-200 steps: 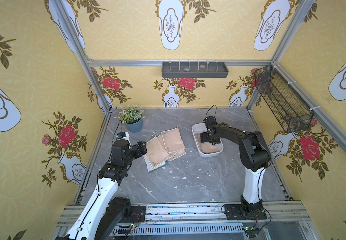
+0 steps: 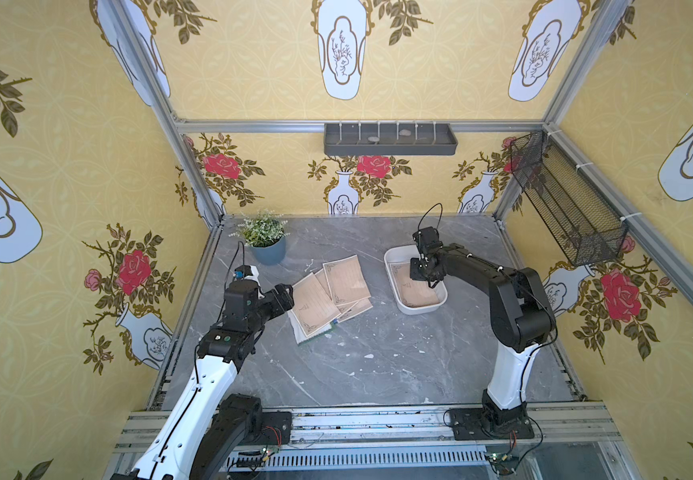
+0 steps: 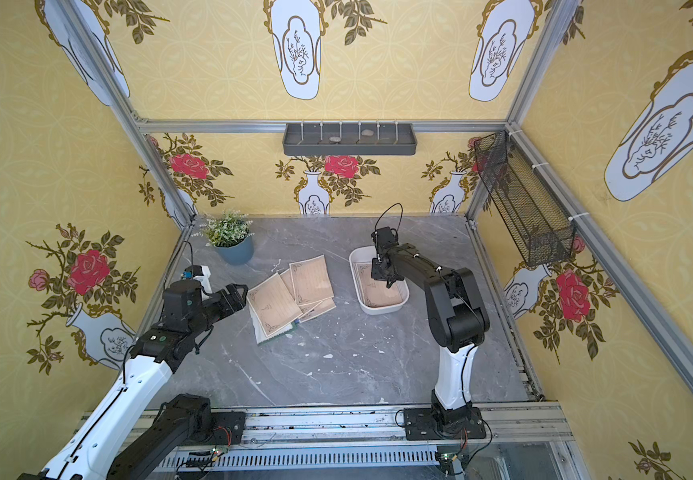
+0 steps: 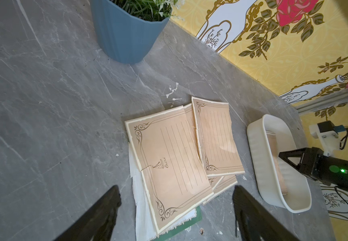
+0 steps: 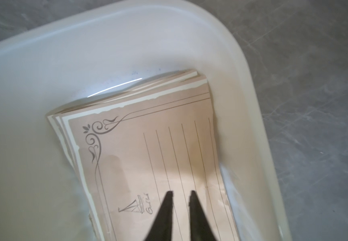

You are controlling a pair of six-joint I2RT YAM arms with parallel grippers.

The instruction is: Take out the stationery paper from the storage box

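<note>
A white storage box (image 2: 434, 300) holds a stack of tan, lined stationery paper (image 5: 141, 152). My right gripper hangs over that stack inside the box's outline, its two blurred fingers slightly apart with nothing visible between them. More stationery sheets (image 4: 170, 160) lie overlapping on the table left of the box, over white and green backing. My left gripper is raised at the left, its fingers wide apart at the bottom of the left wrist view, above and near those loose sheets, holding nothing.
A blue potted plant (image 2: 269, 249) stands at the back left. A grey rack (image 2: 390, 148) hangs on the back wall, a wire basket (image 2: 570, 200) on the right wall. The grey table (image 2: 354, 368) is clear in front.
My right arm has shifted slightly right and up, its gripper moving over the box. The left arm and the loose sheets look unchanged.
</note>
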